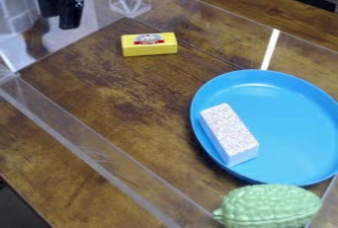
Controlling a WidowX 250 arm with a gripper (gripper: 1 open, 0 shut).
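Note:
My black gripper (62, 11) hangs at the top left of the camera view, open, above the back left corner of the clear-walled work area. A yellow box with a red and white label (149, 43) lies on the wooden floor to its right. A blue plate (291, 118) sits on the right, with a white speckled block (228, 134) lying on it. A green bumpy vegetable-like object (267, 207) lies at the bottom, in front of the plate.
Clear plastic walls (93, 158) border the wooden work area. Its middle and left are bare wood. A thin white strip (270, 49) stands out behind the plate.

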